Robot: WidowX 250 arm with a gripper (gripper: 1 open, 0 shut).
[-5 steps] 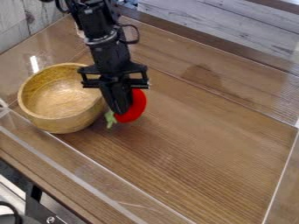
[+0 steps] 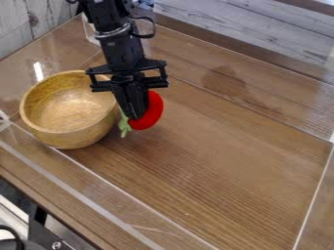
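A black arm reaches down from the top left, and its gripper (image 2: pixel 131 107) is low beside the bowl. Just under it is a red round object (image 2: pixel 151 108) with a small green part (image 2: pixel 125 126) on the table. The fingertips overlap the red object in view; whether they hold it is unclear. A tan bowl (image 2: pixel 65 125) sits left of the gripper.
The wooden table (image 2: pixel 235 166) is clear to the right and in front. A pale wall stands at the far left. Cables (image 2: pixel 11 239) show at the bottom left corner.
The arm and gripper and the red object appear a little higher in view.
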